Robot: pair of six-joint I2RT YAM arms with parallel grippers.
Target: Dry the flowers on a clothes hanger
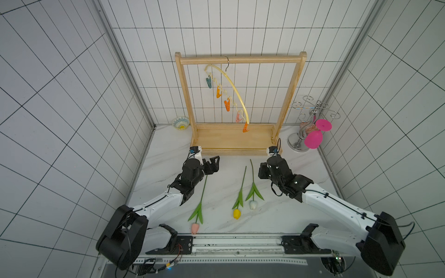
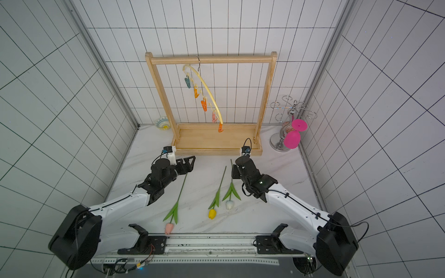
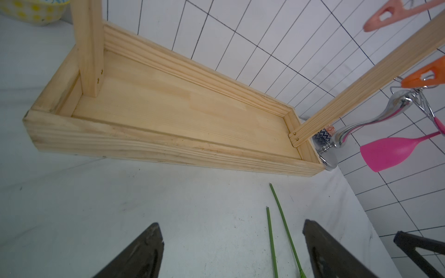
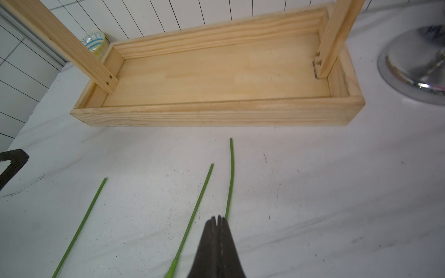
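Observation:
Three tulips lie on the white table: a pink one (image 1: pixel 195 228), a yellow one (image 1: pixel 236 213) and a white one (image 1: pixel 253 204), stems pointing toward the rack. In the right wrist view my right gripper has its fingers pressed together, nothing between them; the white tulip's stem (image 4: pixel 230 176) lies on the table, outside the fingers. Beyond the pink tulip's stem end, my left gripper stands open and empty. A yellow hanger (image 1: pixel 236 94) hangs slanted from the rack, carrying several clips, among them a teal one (image 1: pixel 208 82) and a low orange one (image 1: pixel 245 127).
The wooden rack (image 1: pixel 241 59) with its shallow tray base (image 4: pixel 222 113) stands at the back. To its left sits a small bowl (image 1: pixel 180 122); to its right, a metal utensil stand (image 1: pixel 297 142) with pink utensils (image 1: pixel 313 138). The yellow and white tulips lie on the table between the arms.

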